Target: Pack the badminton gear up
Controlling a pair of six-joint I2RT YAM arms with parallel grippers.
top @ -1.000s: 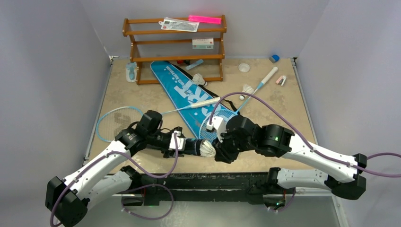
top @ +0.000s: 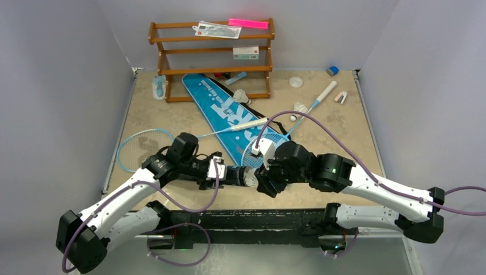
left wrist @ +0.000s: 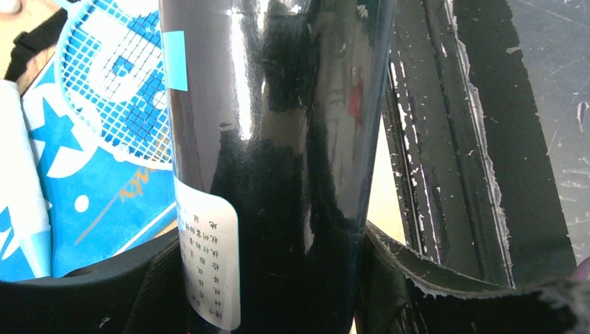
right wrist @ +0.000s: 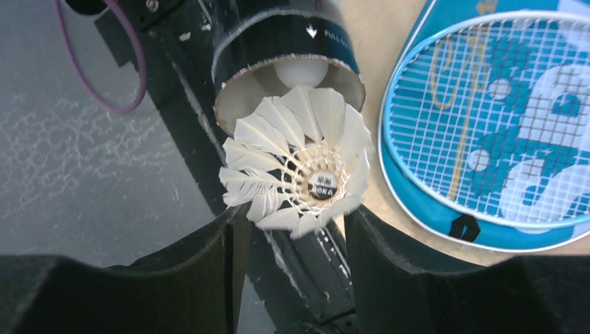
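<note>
My left gripper is shut on a black shuttlecock tube [top: 234,176], which lies on its side with its open mouth to the right. At that mouth, in the right wrist view, sits a white feather shuttlecock [right wrist: 303,160], its skirt spread outside the rim and facing my right gripper. The right fingers stand apart at the skirt's near edge; contact with the feathers is unclear. A pale round shape shows inside the tube. The blue racket bag [top: 215,109] lies behind, with a racket handle [top: 249,124] across it. Another racket head [right wrist: 487,118] overlaps the bag.
Two loose shuttlecocks lie farther back, one near the bag [top: 241,96] and one by a racket shaft [top: 300,107]. A wooden rack [top: 212,71] stands at the rear. Small items, including a blue box [top: 332,70], sit at the back right.
The left arm and tube have shifted slightly right, toward my right gripper. Less of the shuttlecock shows between tube and right gripper. The bag and rackets have stayed put.
</note>
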